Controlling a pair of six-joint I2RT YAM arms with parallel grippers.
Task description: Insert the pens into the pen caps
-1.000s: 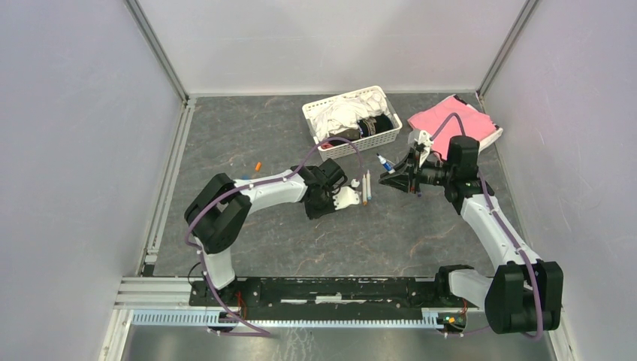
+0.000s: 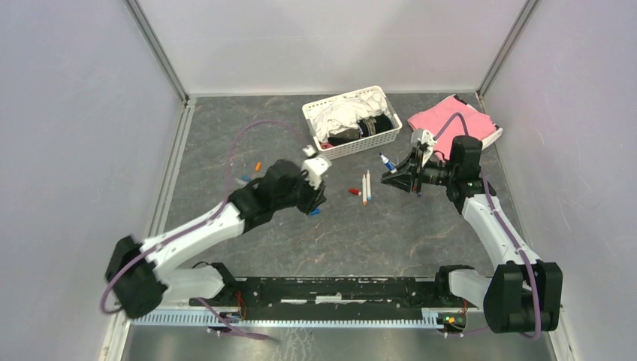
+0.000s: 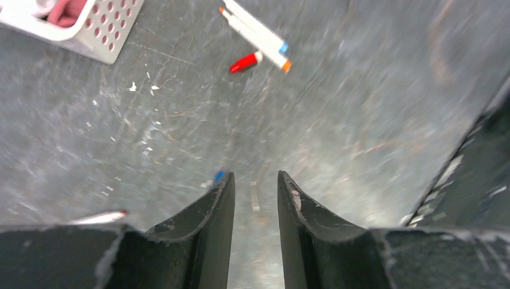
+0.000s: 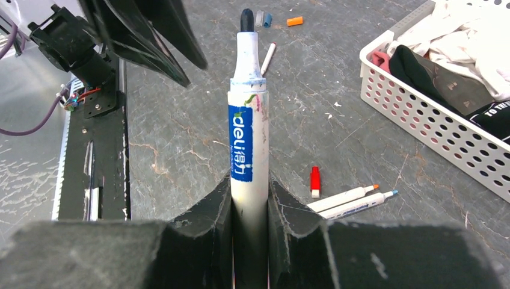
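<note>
A white marker with blue label and dark tip stands upright in my right gripper, shut on it. My left gripper is part open, above the table, left of the marker in the top view; nothing shows between its fingers. A blue cap lies below it, partly hidden in the left wrist view. A red cap lies beside two white pens. An orange cap and blue and clear caps lie farther left, near another white pen.
A white basket of clothes stands at the back centre. A pink cloth lies at the back right. The front middle of the table is clear.
My left arm has swung toward the front left, its gripper moving left away from the marker and uncovering the blue cap. The right arm holds still.
</note>
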